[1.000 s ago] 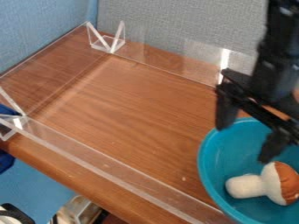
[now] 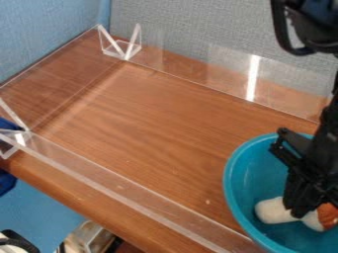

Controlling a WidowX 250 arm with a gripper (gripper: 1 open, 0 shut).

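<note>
My black gripper [image 2: 301,188] reaches down from the right edge into a blue bowl [image 2: 240,186] at the lower right. Its fingertips are over a white toy mushroom [image 2: 274,210] with an orange-brown cap [image 2: 327,215], lying on its side in the bowl. The fingers hide the middle of the mushroom.
The wooden table [image 2: 152,119] is clear left of the bowl, bordered by transparent walls with white corner brackets [image 2: 121,44]. A grey textured wall stands behind. Dark blue and other items sit off the table at the lower left.
My gripper has moved down into the bowl onto the mushroom, and its fingers look closer together than before. The fingers have shut with nothing between them: they missed the toy mushroom, which still lies in the bowl.
</note>
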